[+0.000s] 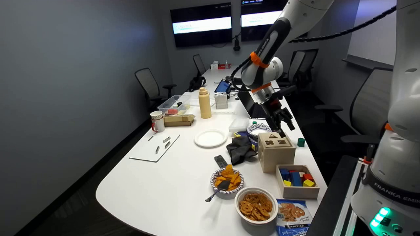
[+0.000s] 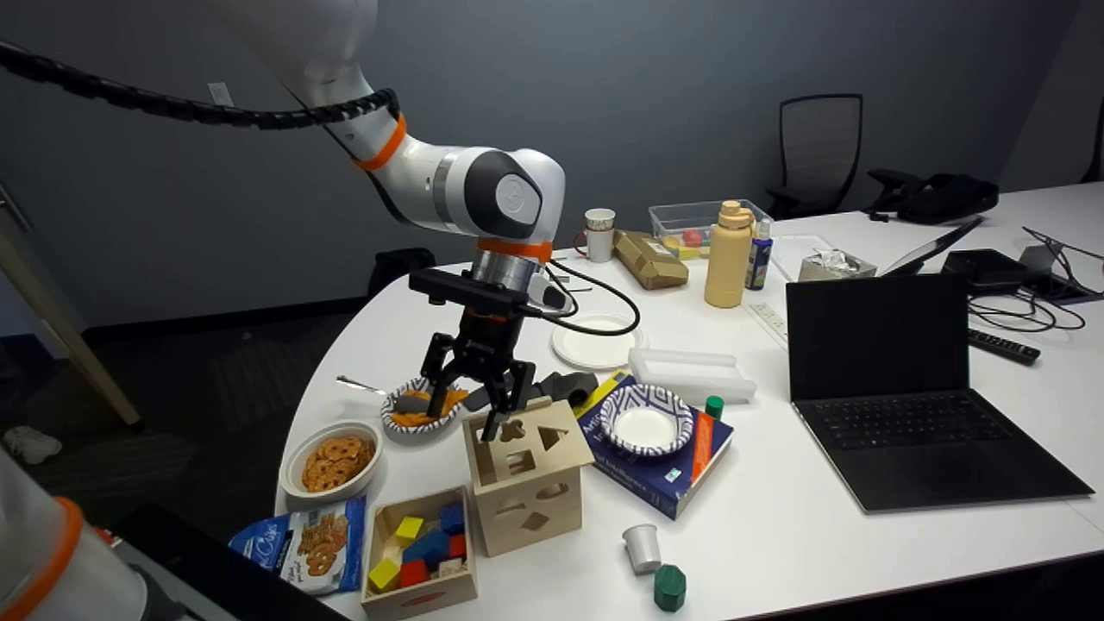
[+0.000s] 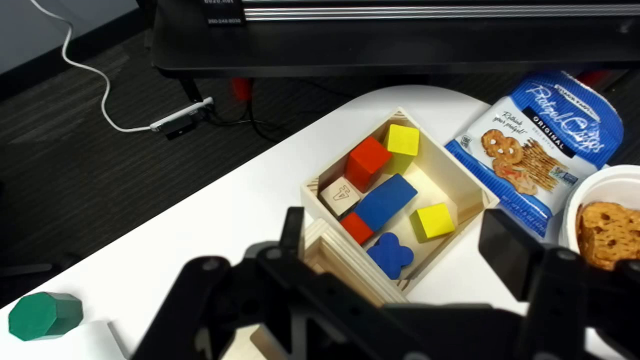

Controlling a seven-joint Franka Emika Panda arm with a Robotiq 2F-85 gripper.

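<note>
My gripper is open and empty above the wooden shape-sorter box, whose top and side have cut-out holes. In exterior view 1 the same sorter stands upright just below the fingers. Beside it a shallow wooden tray holds several blocks. Among them are a blue flower-shaped block, a long blue block, a red block and a yellow block. In the wrist view, the gripper hides much of the sorter. A green block lies apart on the table.
A pretzel bag and a pretzel bowl adjoin the tray. Close to the sorter are a small white cup, a blue book carrying a patterned bowl, and a dark cloth. The left-front table is clear.
</note>
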